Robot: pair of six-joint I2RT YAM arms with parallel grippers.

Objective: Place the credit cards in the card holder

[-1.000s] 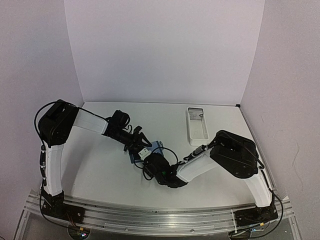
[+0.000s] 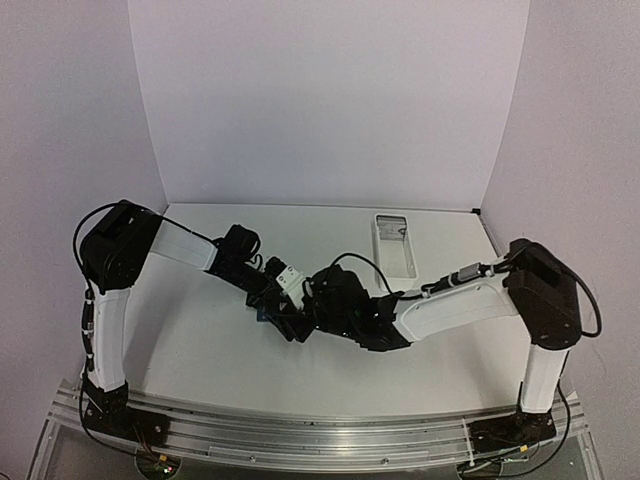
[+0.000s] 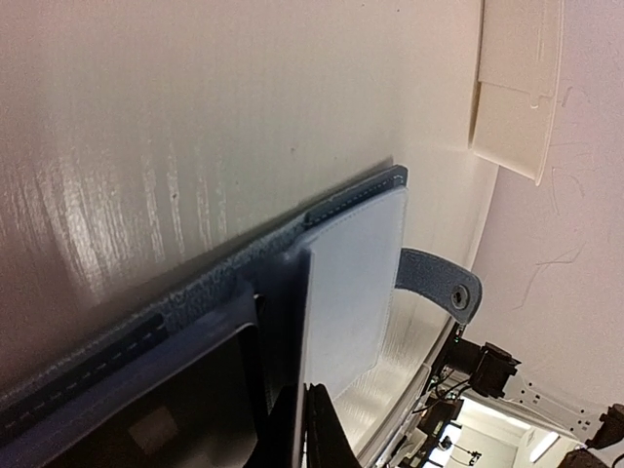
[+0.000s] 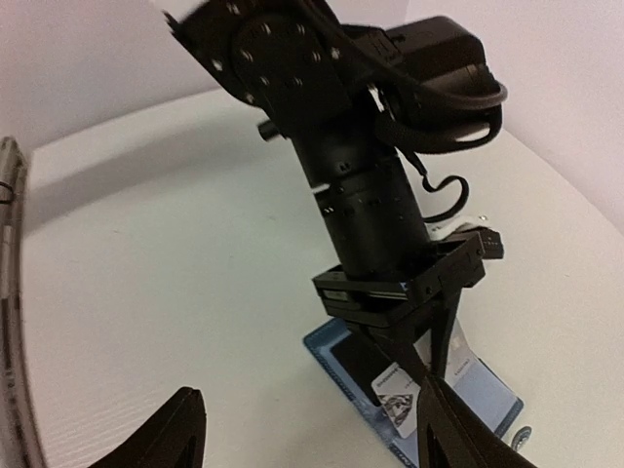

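The blue card holder [image 3: 234, 263] lies on the table, with a pale sleeve flap [image 3: 356, 283] upright on its right part and a dark pocket on its left in the left wrist view. My left gripper is shut at the holder, its tips by the pale flap's edge; whether anything thin is between them cannot be made out. In the right wrist view a card with a patterned corner [image 4: 395, 395] shows on the holder. My right gripper stands open above and beside the holder, facing the left gripper, with nothing visibly between its fingers.
A white open box [image 2: 394, 250] stands at the back right of the table. Both arms crowd over the middle around the holder. The left and front-right areas of the table [image 2: 180, 330] are clear.
My right arm has swung rightward and slightly back, its gripper still near the left one. My left gripper has shifted a little, and the holder is more hidden in the top view.
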